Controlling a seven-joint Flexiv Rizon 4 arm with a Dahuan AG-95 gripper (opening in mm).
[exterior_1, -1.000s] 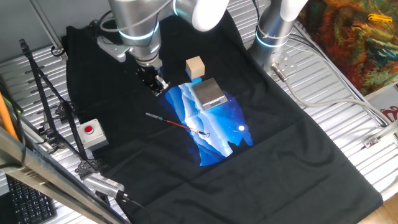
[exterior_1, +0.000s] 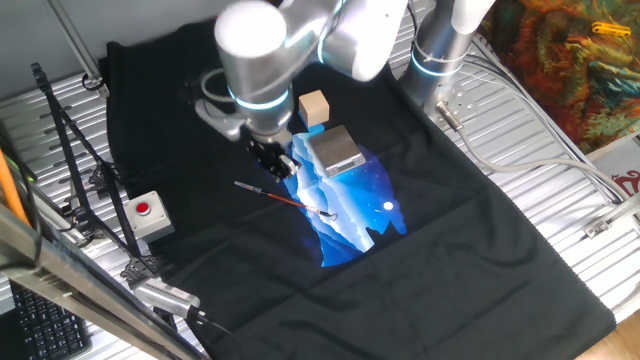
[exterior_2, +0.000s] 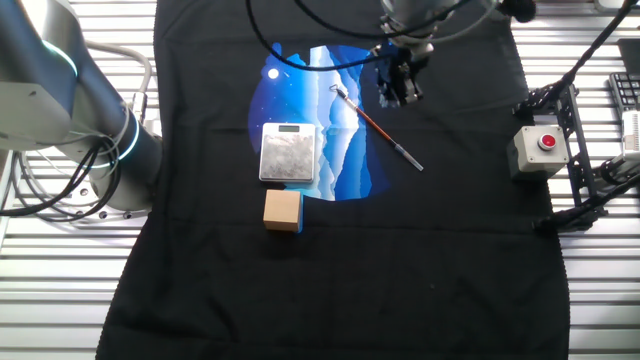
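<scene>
My gripper (exterior_1: 288, 170) hangs over the left edge of the blue printed mat in exterior view 1, above the tabletop. In exterior view 2 the gripper (exterior_2: 403, 98) shows at the mat's right side, apart from the slim brush-like tool (exterior_2: 380, 131). Its fingers are dark and small, so whether they stand apart is unclear. The tool (exterior_1: 285, 200) lies slantwise, partly on the mat (exterior_1: 340, 222). A silver scale (exterior_2: 288, 155) rests on the mat. Beside it sits a tan box (exterior_2: 282, 211) with a blue side.
Black cloth (exterior_2: 400, 290) covers the table, with wide free room around the mat. A red-button box (exterior_1: 148, 216) stands by a black frame at one side. Cables (exterior_2: 300, 62) from the arm cross over the mat in exterior view 2.
In exterior view 1 my gripper has moved right and slightly down, from beyond the mat's corner to over its left edge. The scale, box and tool have stayed put.
</scene>
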